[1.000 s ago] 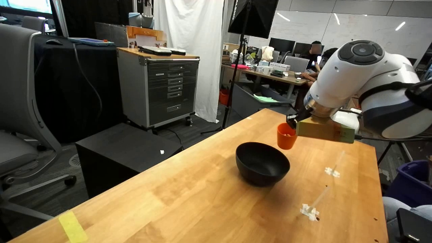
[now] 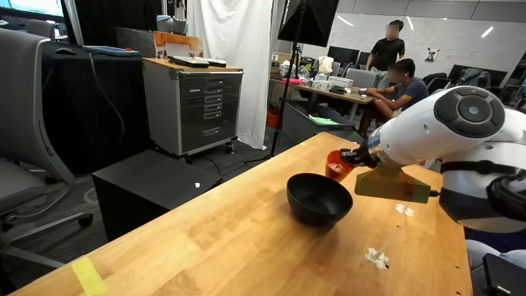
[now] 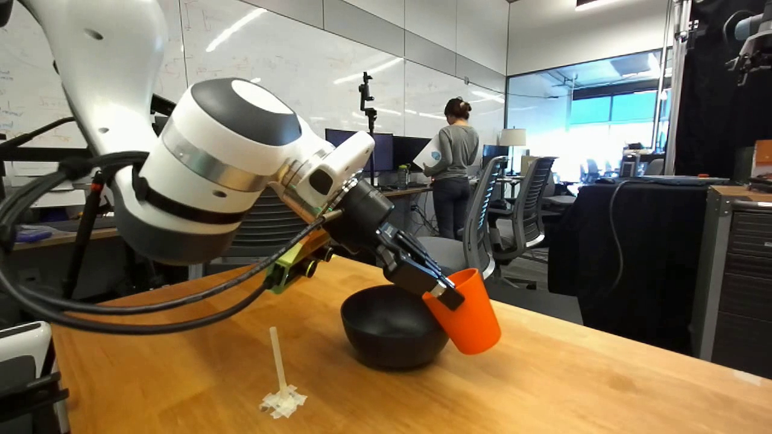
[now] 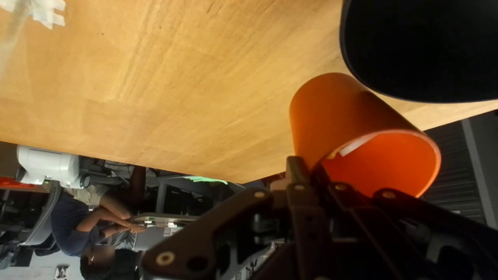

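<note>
My gripper [image 3: 442,290] is shut on the rim of an orange cup [image 3: 470,318], which leans to one side. In exterior view 1 the cup [image 2: 335,167] is just behind the black bowl [image 2: 319,200], with something pale inside it. The wrist view shows the cup [image 4: 343,112] clasped at its wall by the fingers [image 4: 297,175], and a whitish and yellow bit [image 4: 355,145] inside. The bowl [image 3: 387,329] sits upright on the table; in the wrist view its dark wall [image 4: 420,56] is close beside the cup's base.
Thin pale sticks are fixed to the wooden table [image 2: 222,237] with white tape [image 2: 377,257], to the bowl's near right. Yellow tape [image 2: 89,277] marks the table's near left. The table's left stretch is clear.
The arm has come lower and a little left in exterior view 1, carrying the cup closer to the bowl. The cup has gone from nearly upright to tilted. The bowl has stayed put.
</note>
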